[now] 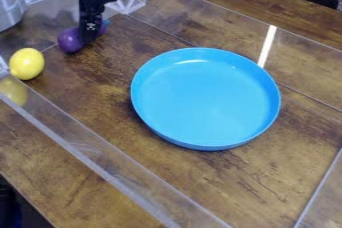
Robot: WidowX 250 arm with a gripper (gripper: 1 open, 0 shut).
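Note:
The dark gripper (94,22) hangs at the top left, just above a purple object (75,40) lying on the wooden floor. Its fingers point down and stand open; the object's far end is partly behind them. A yellow lemon-like object (26,63) lies to the left and nearer. A large round blue plate (205,97) sits at the centre right, apart from both objects.
A clear plastic barrier (94,157) runs along the lower left, with transparent walls also at the back and right. The wooden floor right of the gripper and around the plate is clear.

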